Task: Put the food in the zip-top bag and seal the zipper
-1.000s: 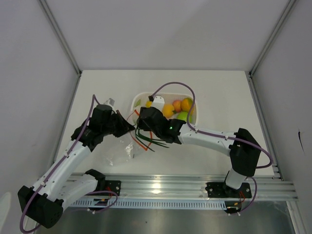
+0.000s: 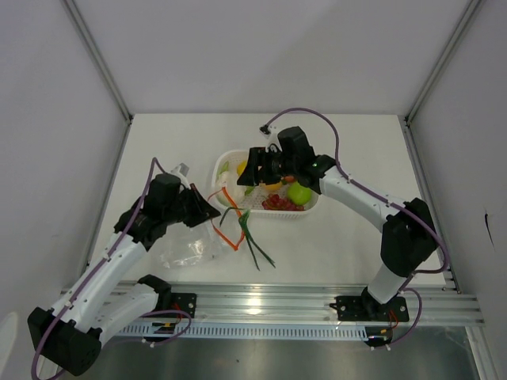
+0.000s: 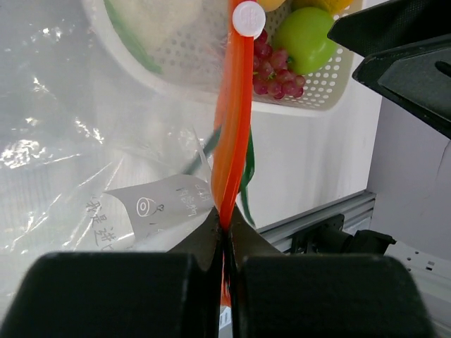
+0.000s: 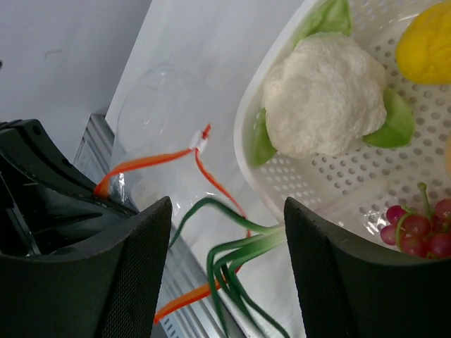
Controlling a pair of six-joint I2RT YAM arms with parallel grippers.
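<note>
The clear zip bag (image 2: pixel 190 247) lies at the left front, its orange zipper (image 3: pixel 234 155) running between the fingers of my shut left gripper (image 2: pixel 210 207). Green stalks (image 4: pixel 246 246) hang at the bag's mouth, below my right gripper (image 2: pixel 252 170), whose fingers are apart over the white basket (image 2: pixel 277 214); whether it holds anything is unclear. The basket holds cauliflower (image 4: pixel 320 98), a green apple (image 3: pixel 306 39), red grapes (image 2: pixel 281 203) and yellow produce (image 4: pixel 426 46).
The white table (image 2: pixel 356 253) has free room at the right and back. Metal rails (image 2: pixel 253 293) edge its front; grey walls stand around.
My right gripper has risen and moved back over the basket, away from the bag's mouth. The stalks' ends now droop more steeply. My left gripper has barely moved.
</note>
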